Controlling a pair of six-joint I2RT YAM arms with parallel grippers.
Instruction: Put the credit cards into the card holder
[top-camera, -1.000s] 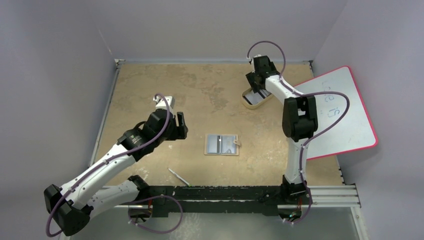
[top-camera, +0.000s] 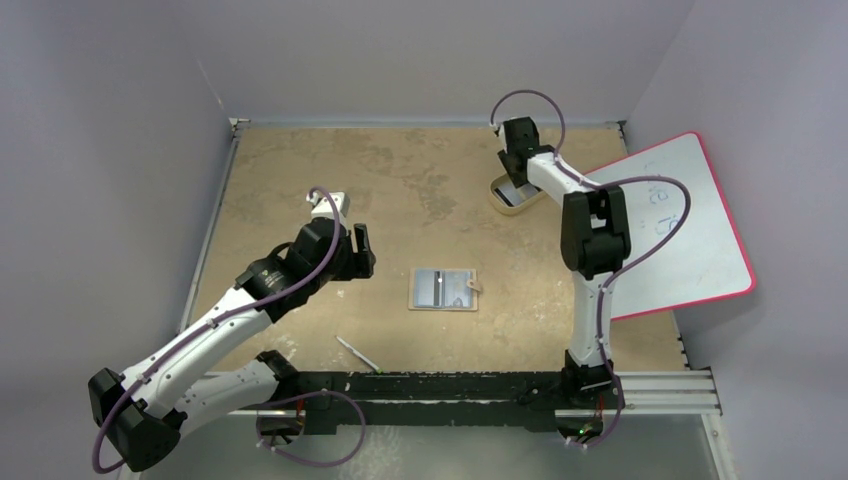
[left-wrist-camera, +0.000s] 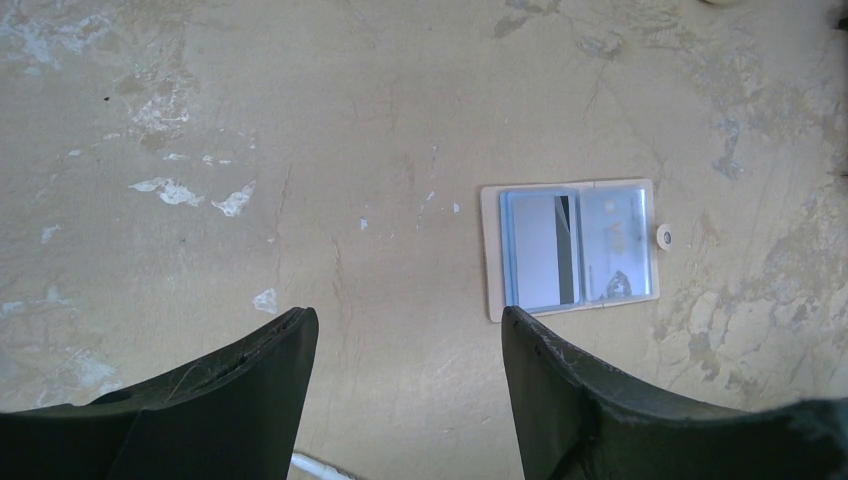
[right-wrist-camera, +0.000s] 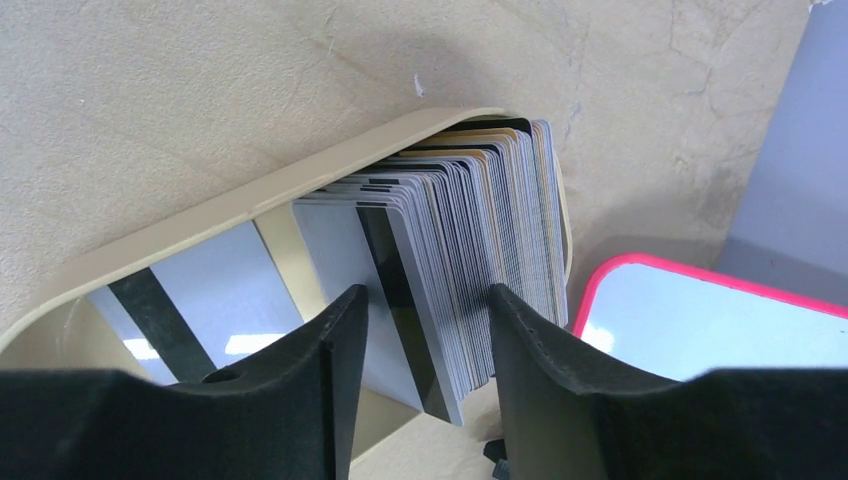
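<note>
A beige oval box (right-wrist-camera: 190, 215) at the back right holds a stack of cards (right-wrist-camera: 470, 240) and a separate striped card (right-wrist-camera: 230, 290) at its left. My right gripper is part open, fingertips at the front cards of the stack, one either side of the black-striped face; whether they grip is unclear. The open card holder (left-wrist-camera: 618, 240), with clear sleeves and a striped card in the left one, lies in the middle front of the table. My left gripper stands open above the table at the left, empty.
A whiteboard with red rim (top-camera: 690, 240) covers the right side, close beside the box. A white pen (top-camera: 355, 352) lies at the front edge. The left and back middle of the table are clear.
My right arm has shifted slightly left since a second ago, and the gripper has moved a little at the box, which sits slightly further right. The left arm is still.
</note>
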